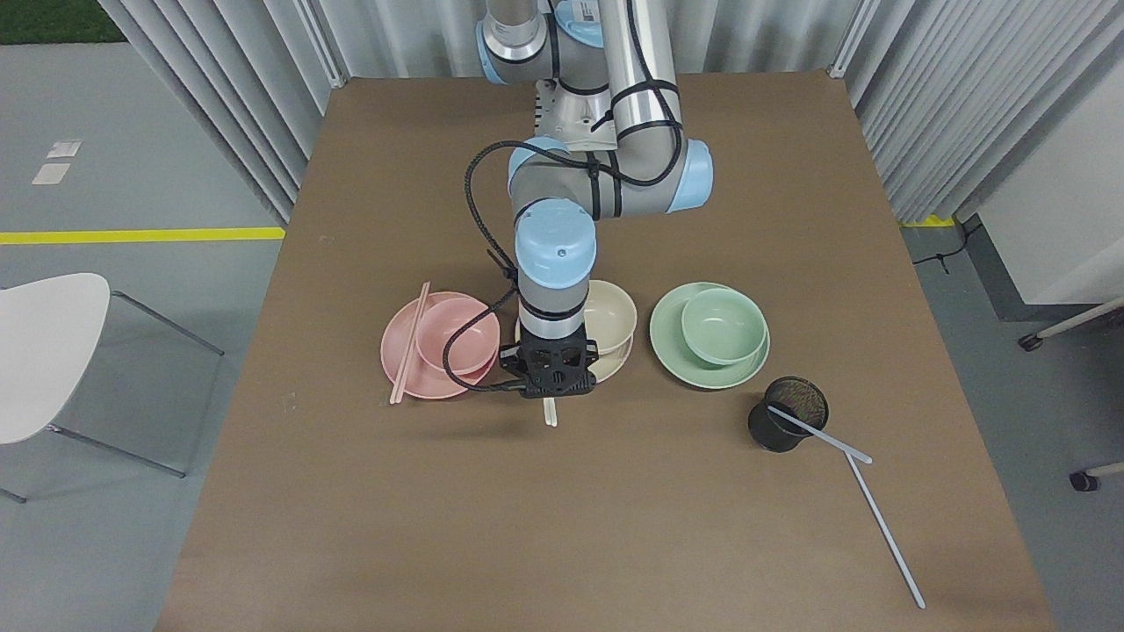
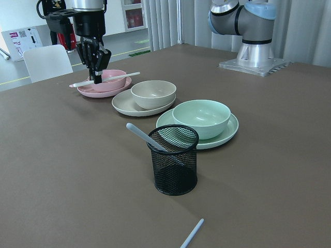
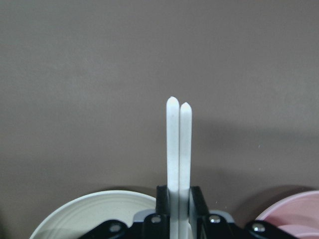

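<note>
My gripper is shut on a pair of cream chopsticks [image 3: 173,144], raised just above the cream plate [image 2: 121,105] and cream bowl [image 2: 153,94]. The chopsticks' tips [image 1: 550,411] poke out below the wrist in the front view. Pink chopsticks [image 1: 411,337] lie across the pink plate [image 1: 427,390] beside the pink bowl [image 1: 453,337].
At right, a green bowl [image 1: 724,326] rests on a green plate [image 1: 685,363]. In front stand a black mesh holder [image 1: 774,430] with a pale stick [image 1: 843,447] leaning out and another pale stick [image 1: 885,527] on the table. The table's front is largely clear.
</note>
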